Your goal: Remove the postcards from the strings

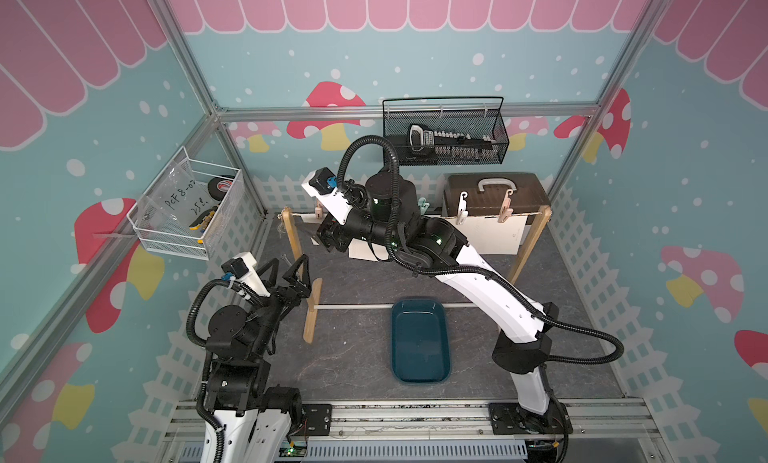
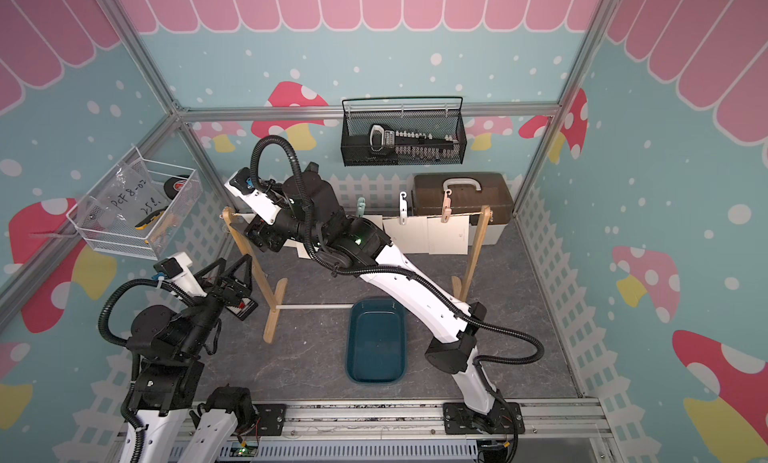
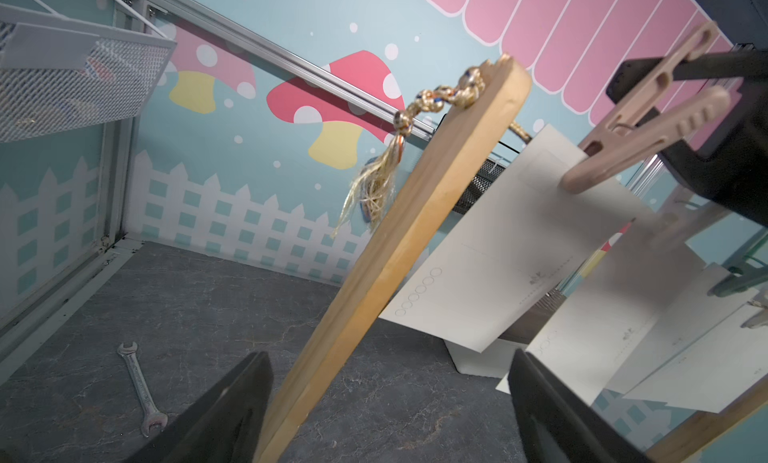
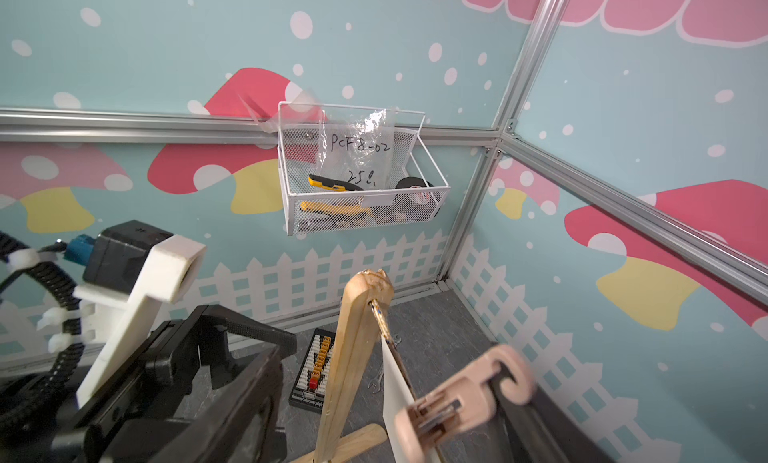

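Several white postcards hang by clothespins from a string between wooden posts. In the left wrist view, the nearest postcard point(image 3: 496, 247) hangs tilted under a pink clothespin point(image 3: 640, 115). My right gripper is part open around that pink clothespin point(image 4: 456, 399), which lies close to its right finger point(image 4: 552, 423); no firm grip shows. From above, the right gripper point(image 1: 326, 237) is at the string's left end and partly hides the cards. Low at the left, my left gripper point(image 1: 293, 272) stands open near the left post, nothing between its fingers.
The left wooden post point(image 3: 400, 247) rises between the arms. An empty dark teal tray point(image 1: 421, 375) sits on the front floor. A brown-lidded box point(image 1: 512, 189) stands behind the right cards. A wrench point(image 3: 142, 387) lies on the floor. Free floor surrounds the tray.
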